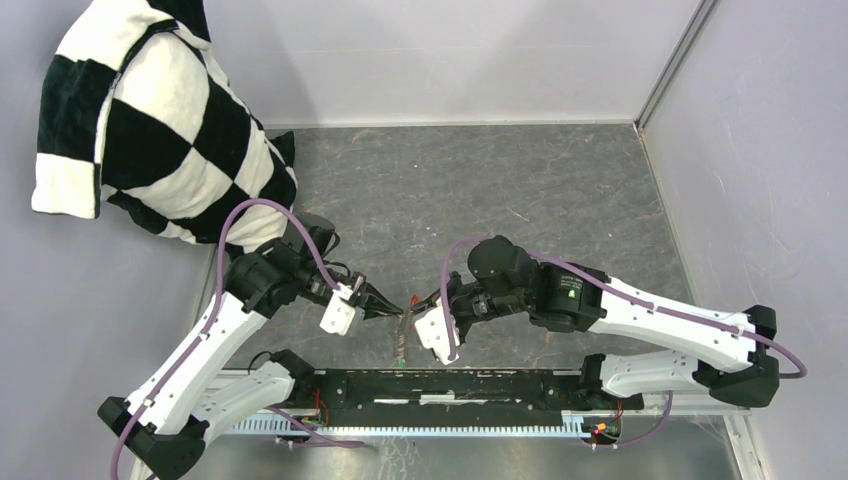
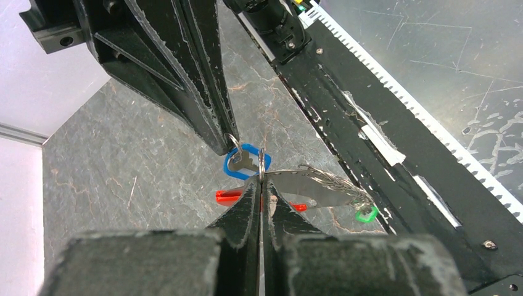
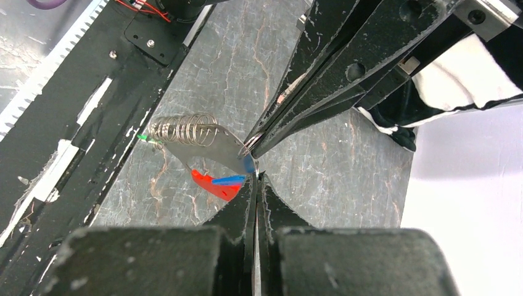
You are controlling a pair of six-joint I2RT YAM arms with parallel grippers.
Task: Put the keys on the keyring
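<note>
Between the two arms in the top view hangs a small cluster of keys. My left gripper is shut on a thin metal ring (image 2: 261,161) standing up from its fingertips. Facing it, my right gripper is shut with a bit of thin wire ring at its tips; beside that is a blue-rimmed key (image 2: 265,159). A red key (image 3: 214,187) hangs below. A grey metal piece (image 3: 213,145) with a wire coil (image 3: 185,129) runs to a green end (image 2: 366,214). Whether the two rings are linked, I cannot tell.
The grey stone-patterned floor (image 1: 480,190) is clear behind the arms. A checkered cushion (image 1: 160,130) fills the back left corner. A black rail (image 1: 450,400) runs along the front edge, and white walls close the sides.
</note>
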